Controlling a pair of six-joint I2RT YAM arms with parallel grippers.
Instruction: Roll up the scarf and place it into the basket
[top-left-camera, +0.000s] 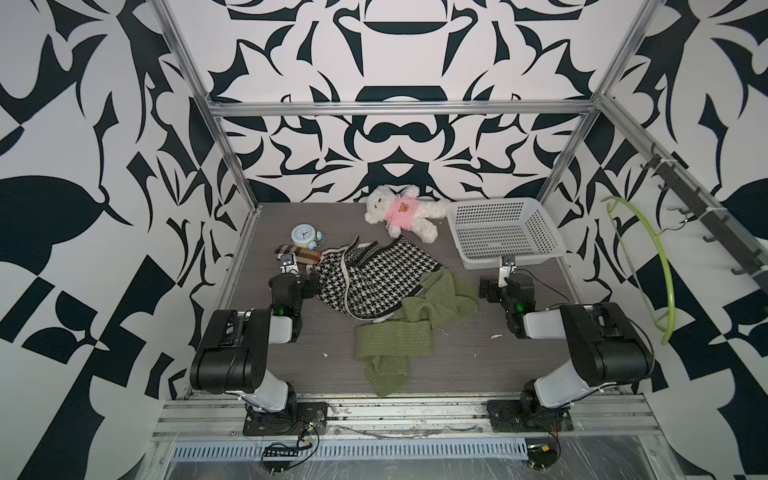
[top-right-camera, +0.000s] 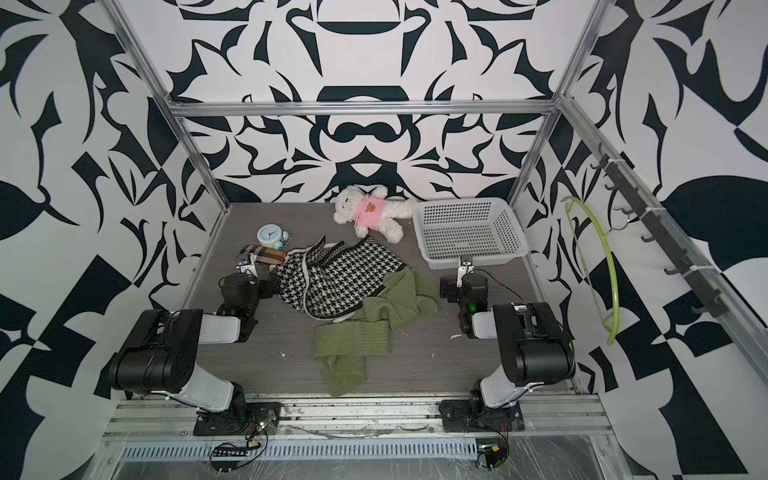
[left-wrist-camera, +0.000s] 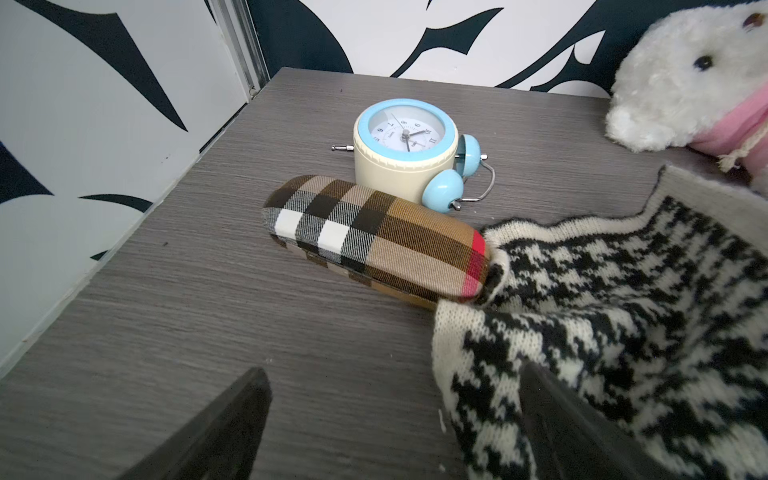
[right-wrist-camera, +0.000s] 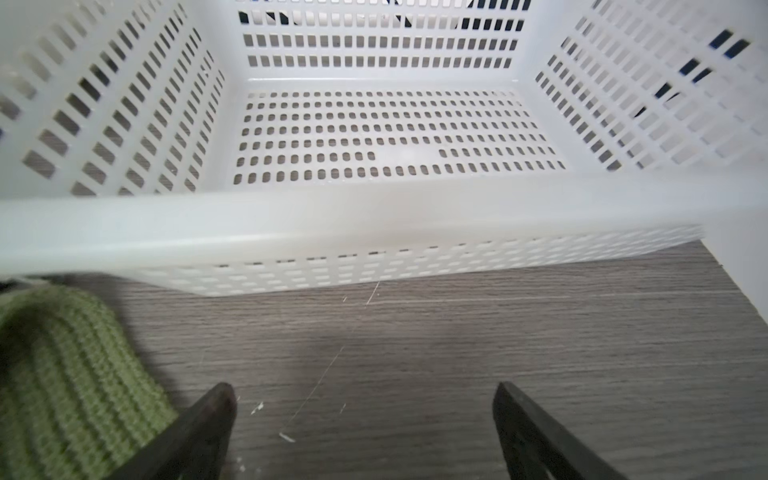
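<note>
A green knitted scarf (top-left-camera: 392, 340) lies loosely folded across the front middle of the table, its upper end against a black-and-white houndstooth cloth (top-left-camera: 368, 280). The white perforated basket (top-left-camera: 504, 260) is at the back right, empty. My left gripper stands open at the left edge of the houndstooth cloth, with nothing held between its fingers. My right gripper is open in front of the basket's near wall, to the right of the scarf's end, holding nothing.
A plaid case (left-wrist-camera: 376, 240) and an alarm clock (left-wrist-camera: 404, 160) lie at the back left; a white teddy bear (top-left-camera: 404, 212) in pink sits behind the cloths. The table is bare at both front sides.
</note>
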